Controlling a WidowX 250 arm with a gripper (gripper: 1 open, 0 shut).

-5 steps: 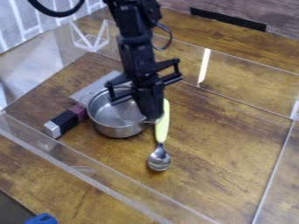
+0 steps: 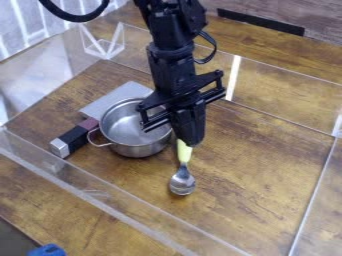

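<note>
My black gripper (image 2: 185,122) hangs in the middle of the camera view, low over the yellow-green handle of a spoon (image 2: 183,184) that lies on the wooden table with its steel bowl toward the front. The gripper appears to be just above or at the handle's far end; whether it touches it, and how the fingers stand, is hard to see. A steel pot (image 2: 124,129) sits just left of the gripper, partly hidden behind it.
A cleaver (image 2: 111,100) lies behind the pot, its grey blade at the back and its dark handle to the pot's left. Clear panels border the work area. A blue object (image 2: 47,250) is at the front left corner. The table's right side is clear.
Over the last second the arm has come forward and a little to the right, covering more of the spoon's handle. The spoon and pot look nearly unchanged.
</note>
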